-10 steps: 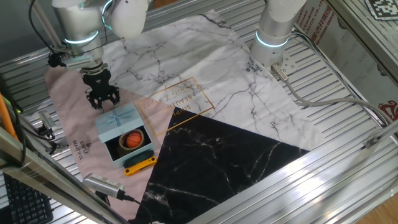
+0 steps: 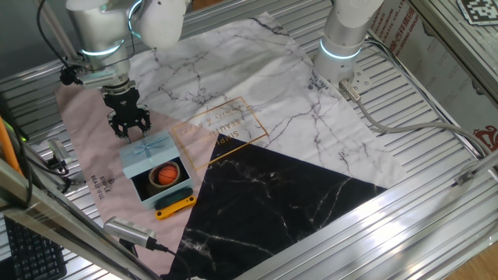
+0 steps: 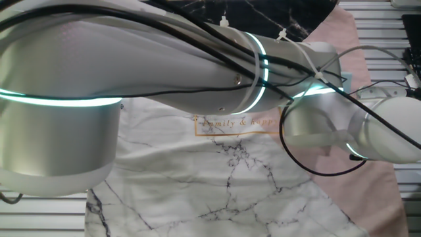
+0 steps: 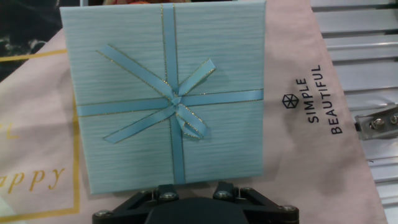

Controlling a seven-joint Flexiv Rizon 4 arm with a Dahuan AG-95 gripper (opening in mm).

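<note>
A light blue gift box stands on the pink part of the cloth, its inside partly uncovered. Its lid, tied with a blue ribbon bow, lies tilted over the box's far side. Inside the box, a small orange basketball rests in a tan ring. My gripper hangs just behind the lid's far edge, open, with its fingers apart and nothing visible between them. In the wrist view the gripper shows at the bottom, by the lid's near edge; whether it touches the lid I cannot tell.
A yellow and black tool lies against the box's front side. A grey metal device with a cable is near the left front. The white marble and black marble areas of the cloth are clear. My arm covers much of exterior view 2.
</note>
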